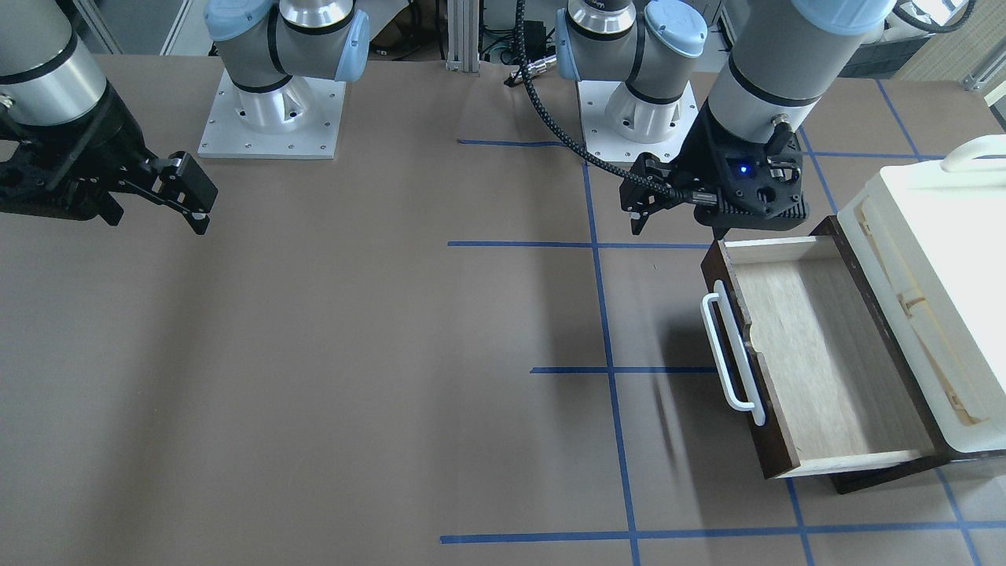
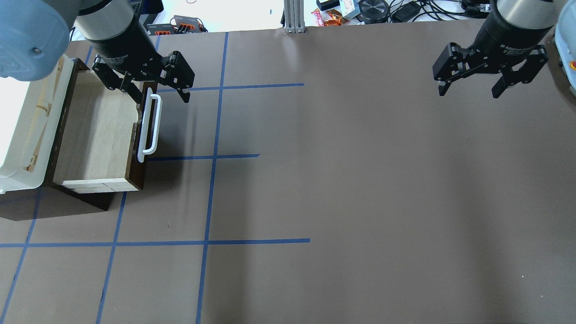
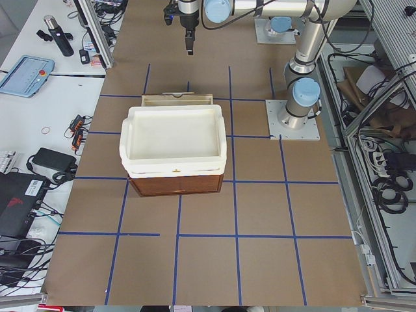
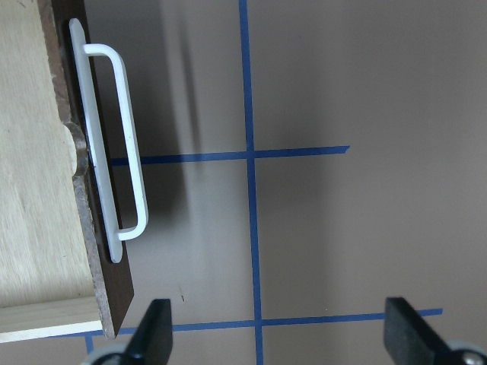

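A small dark wooden box with a white lid-like tray [image 1: 934,292] on top has its drawer [image 1: 830,358] pulled out, empty, with a white handle [image 4: 129,137] on its front. My gripper hangs above the drawer's far end and handle, its two fingers wide apart at the bottom of the left wrist view, with nothing seen between them. In the top view it is at the upper left over the drawer.
A second arm's gripper [image 2: 486,75] hangs over the bare table on the other side. Blue tape lines form a grid. The middle of the table [image 2: 367,178] is clear.
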